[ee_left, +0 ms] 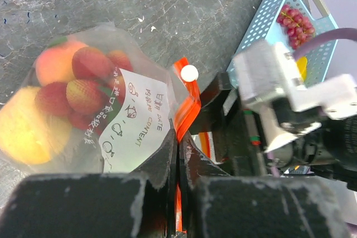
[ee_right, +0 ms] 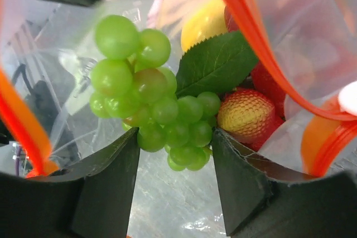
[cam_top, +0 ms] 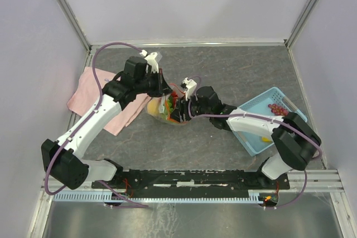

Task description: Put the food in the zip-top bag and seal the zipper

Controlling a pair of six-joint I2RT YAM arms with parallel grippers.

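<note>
The clear zip top bag [ee_left: 136, 121], with an orange zip edge and a printed label, holds peaches, lychee-like red fruit and a yellow fruit. My left gripper is shut on the orange edge at its mouth. In the right wrist view, the green grapes [ee_right: 162, 98] are inside the bag beside a green leaf [ee_right: 215, 65] and a red fruit [ee_right: 245, 114]. My right gripper reaches into the mouth, part open, its fingers on either side of the lower grapes. Whether both fingers touch them is hard to tell.
A light blue basket [cam_top: 249, 147] stands at the right, with red grapes [cam_top: 279, 110] and a yellow item [cam_top: 266, 139] in it. Pink cloth [cam_top: 89, 90] lies at the left, partly under my left arm. Bare grey table shows in front of the bag.
</note>
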